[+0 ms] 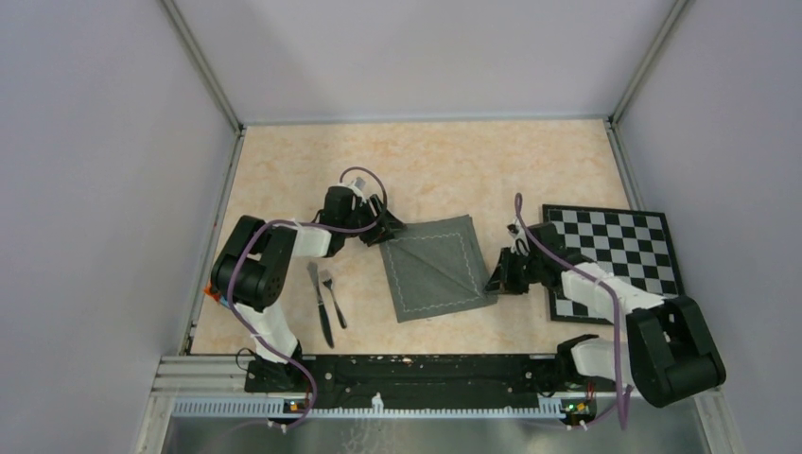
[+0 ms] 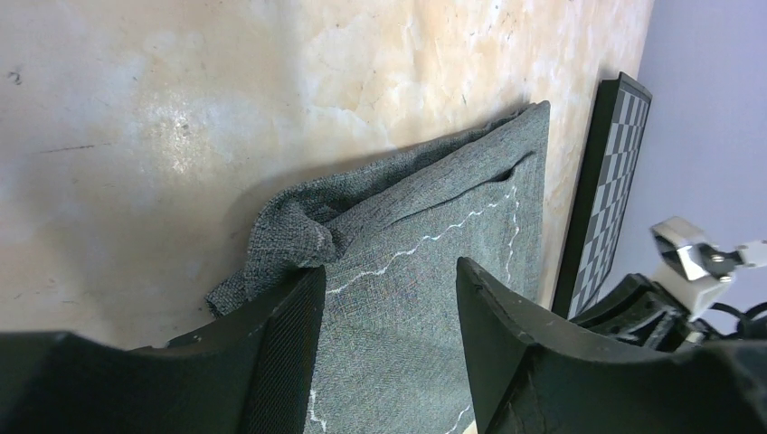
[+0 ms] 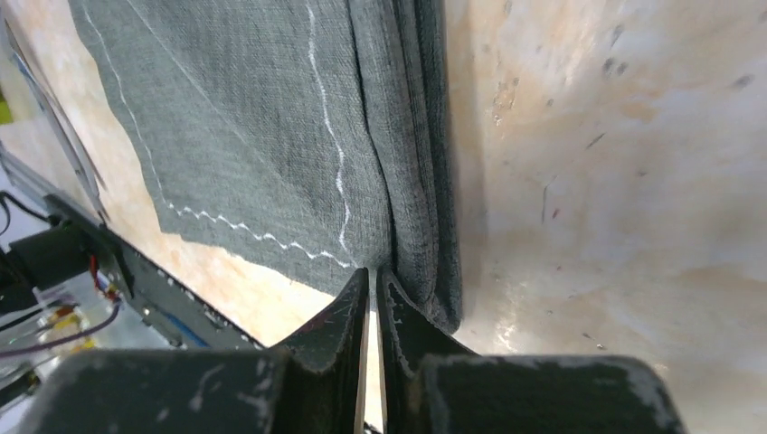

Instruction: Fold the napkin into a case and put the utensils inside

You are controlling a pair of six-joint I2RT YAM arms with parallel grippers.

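A grey napkin point(image 1: 426, 274) with white stitching lies in the middle of the table, with folded edges along its far and right sides. My left gripper point(image 1: 386, 227) is at its far-left corner, where a bunched fold point(image 2: 285, 235) lies at the fingers; what is between the tips is partly hidden. My right gripper is at the near-right corner, fingertips close together beside the folded edge; whether they hold cloth is unclear. A knife point(image 1: 321, 307) and fork point(image 1: 334, 298) lie left of the napkin.
A checkered board point(image 1: 615, 236) lies at the right behind my right arm. The table point(image 1: 426, 161) is clear beyond the napkin. An orange and blue object at the far left edge is mostly hidden by the left arm.
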